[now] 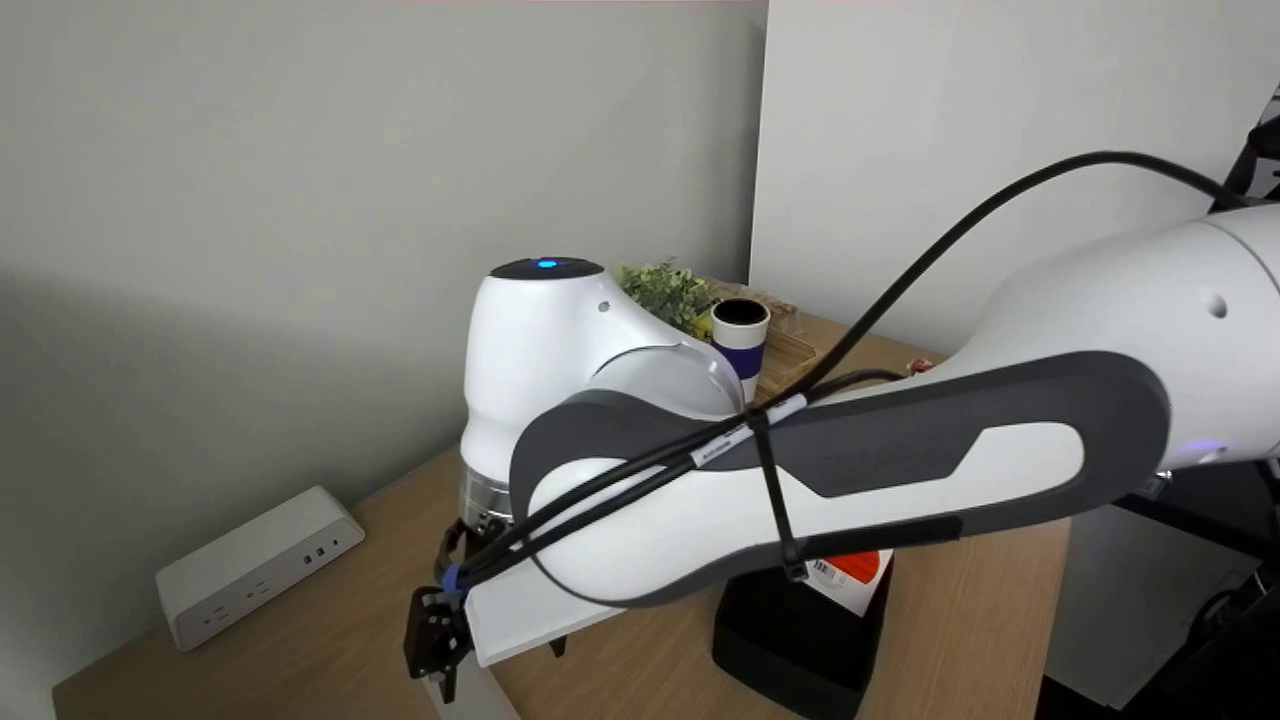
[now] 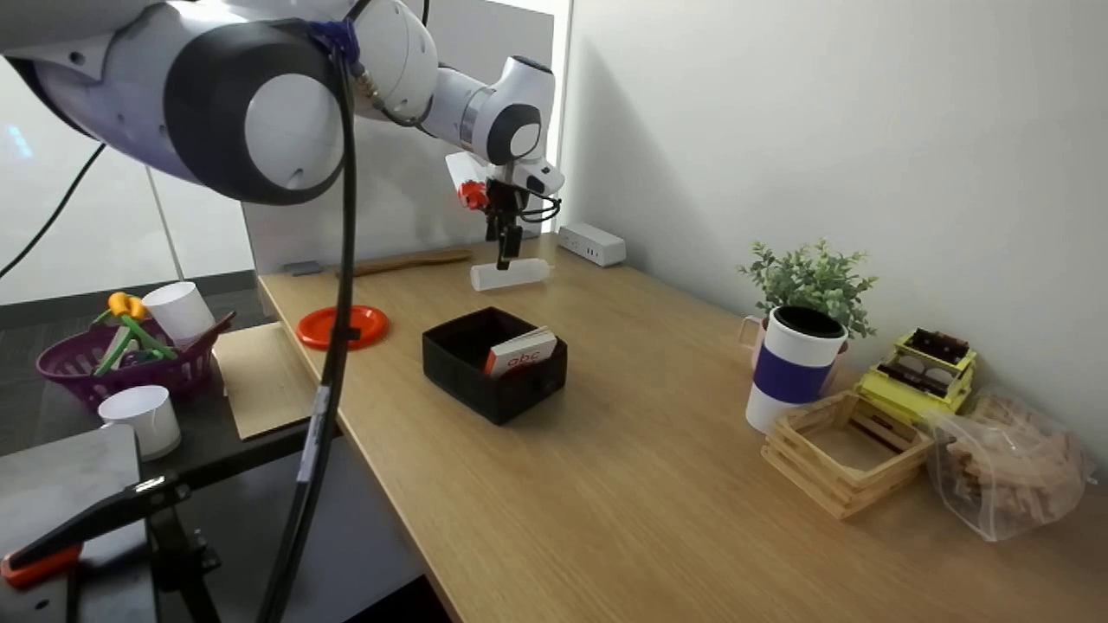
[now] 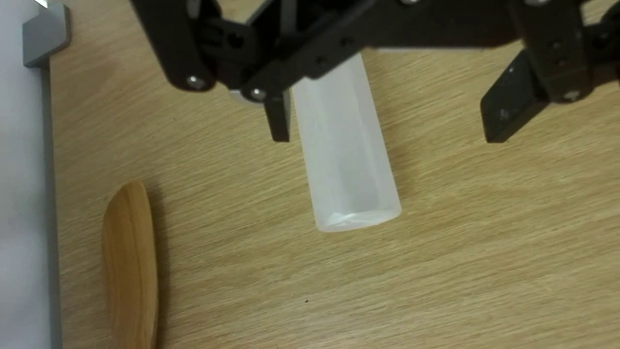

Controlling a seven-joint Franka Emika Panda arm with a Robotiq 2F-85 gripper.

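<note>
A translucent white bottle (image 3: 351,157) lies on its side on the wooden table. In the wrist view my gripper is open above it, its fingers (image 3: 279,119) wide apart. The bottle shows in the gap between them, closer to the left fingertip, and nothing is gripped. Seen from exterior view 2, the gripper (image 2: 505,253) points down just over the white bottle (image 2: 506,275) at the far end of the table. Whether a fingertip touches the bottle, I cannot tell. The arm hides much of the gripper in exterior view 1.
A wooden utensil (image 3: 131,264) lies left of the bottle. The white power strip (image 2: 592,245) stands near the wall. Nearer are a black box (image 2: 462,379) holding a small abc box (image 2: 521,351), and a red plate (image 2: 369,326). The table's middle front is clear.
</note>
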